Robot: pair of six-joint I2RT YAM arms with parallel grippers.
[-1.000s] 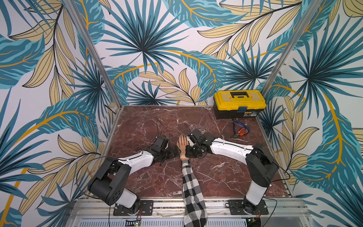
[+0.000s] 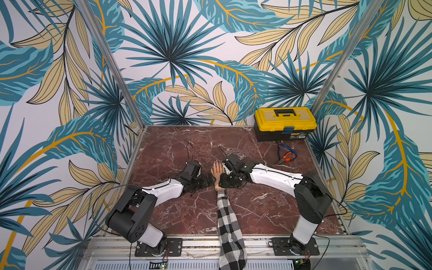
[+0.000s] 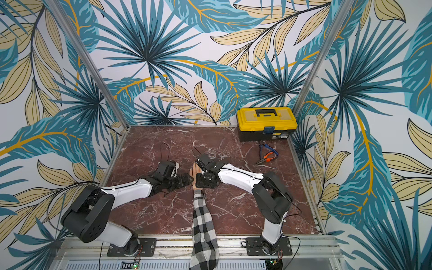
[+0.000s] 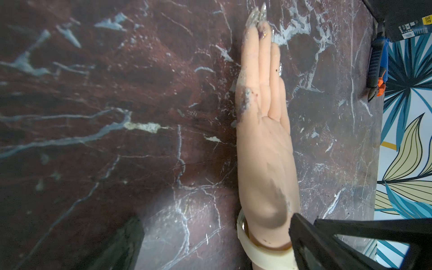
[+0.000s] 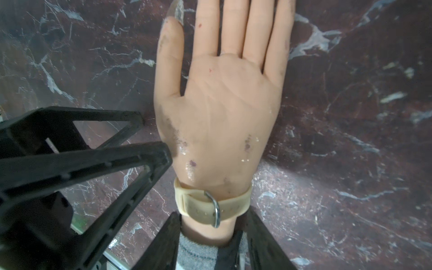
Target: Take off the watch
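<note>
The cream watch (image 5: pixel 216 207) is a band with a metal buckle around the wrist of a palm-up hand (image 5: pixel 225 112). Its buckle faces up in the right wrist view, strap end through it. From the hand's side, the left wrist view shows the watch band (image 4: pixel 265 255) standing slightly off the wrist. My left gripper is open, one finger near the band, nothing held. Over the wrist, my right gripper is open too, its fingers on either side of the band's lower edge. In the top left view the right gripper largely hides the watch.
A checkered sleeve (image 2: pixel 229 225) covers the forearm up to the front edge. At the back right stand a yellow toolbox (image 2: pixel 285 122) and pliers (image 2: pixel 287 155). Marble table (image 2: pixel 171 144) lies bare behind the arms. Both grippers are very close to each other.
The left arm has hardly moved.
</note>
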